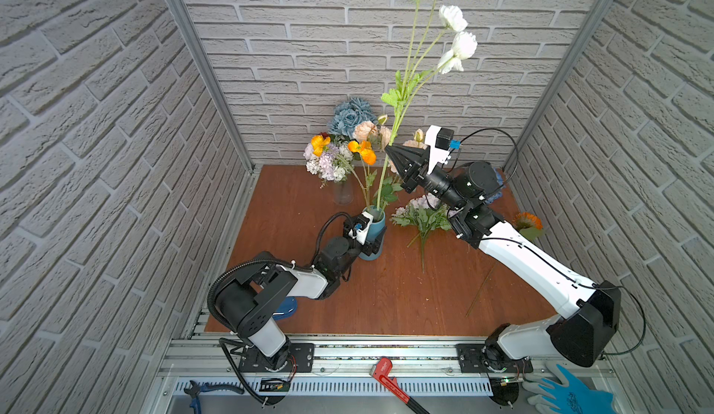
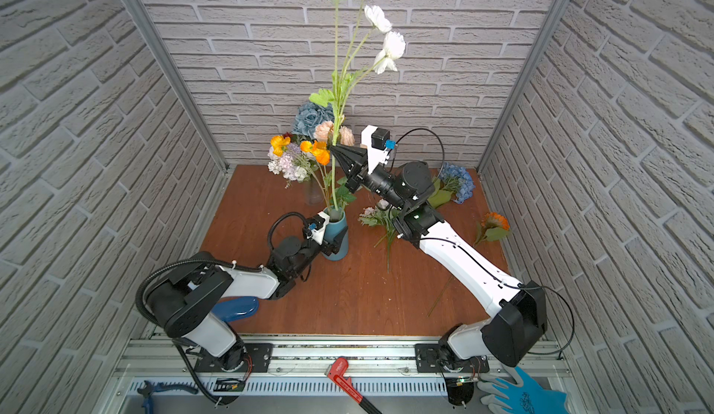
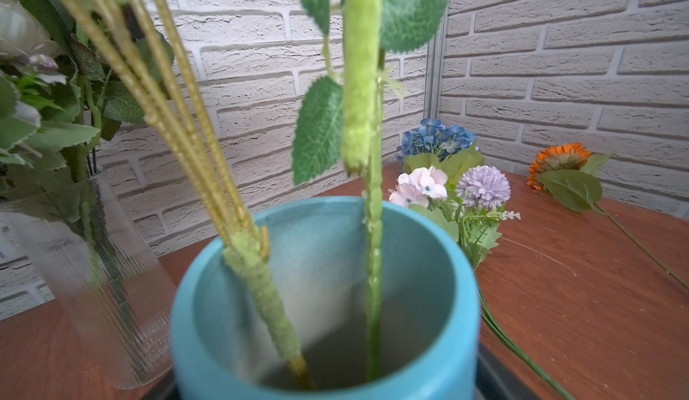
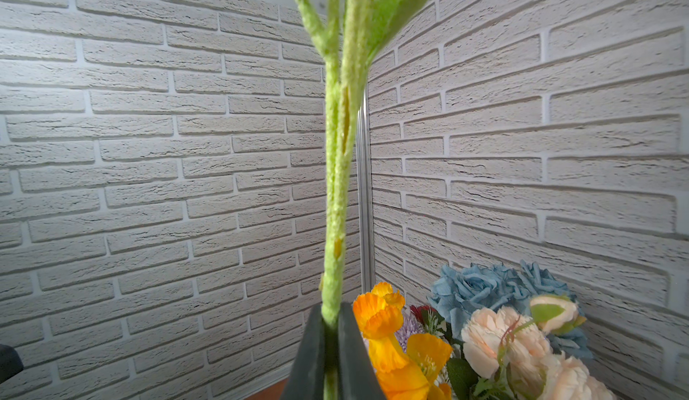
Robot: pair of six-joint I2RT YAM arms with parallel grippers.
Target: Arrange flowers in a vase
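Observation:
The blue-green vase (image 1: 378, 223) stands upright on the table. My left gripper (image 1: 372, 244) is open with its dark fingers (image 3: 495, 371) on either side of the vase. Inside the vase (image 3: 459, 306) lean a stem of orange poppies (image 1: 362, 152) and a leafy stem with peach blooms (image 4: 502, 335). My right gripper is shut on the green stem (image 4: 335, 206) of a tall spray of white flowers (image 1: 453, 18). In the left wrist view, the spray's cut end (image 3: 355, 156) hangs over the vase mouth, by the leafy stem.
Behind and left of the vase, a clear ribbed vase (image 3: 93, 270) holds a mixed bouquet (image 1: 327, 162). Right of it lie a pink and lilac bunch (image 3: 484, 188), a blue hydrangea (image 2: 458, 182) and an orange flower (image 2: 494, 225). The front of the table is mostly clear.

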